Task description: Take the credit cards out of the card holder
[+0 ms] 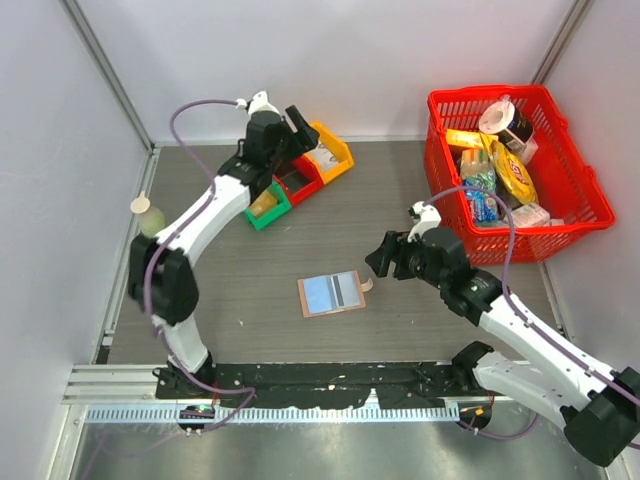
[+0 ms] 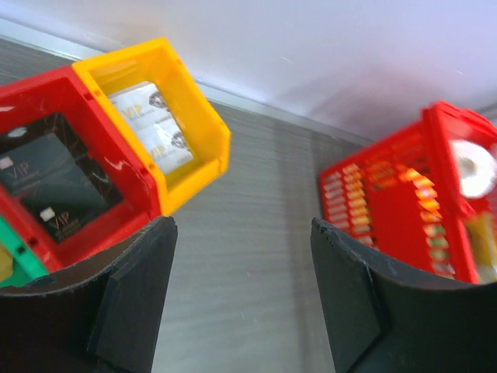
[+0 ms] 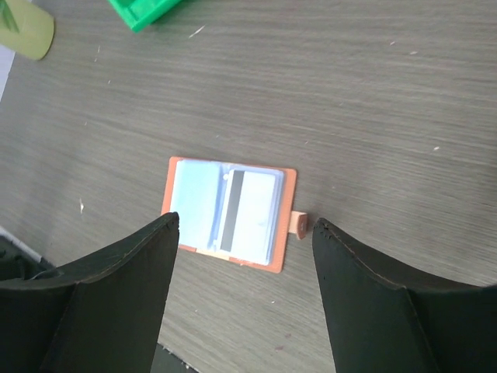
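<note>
An open card holder [image 1: 330,292] with an orange-tan edge and a small tab lies on the table, holding pale blue and white card-like inserts [image 3: 250,210]. My right gripper [image 1: 380,252] hangs just above and right of it, its fingers apart with nothing between them. My left gripper [image 1: 300,122] is up over the bins at the back, open and empty. In the left wrist view, a yellow bin [image 2: 194,179] holds white cards [image 2: 155,136] and a red bin [image 2: 93,241] holds black cards [image 2: 58,179].
A green bin [image 1: 262,221] adjoins the red one. A full red basket [image 1: 570,200] stands back right. A pale green bottle [image 1: 150,220] stands at the left. The table's middle is clear around the holder.
</note>
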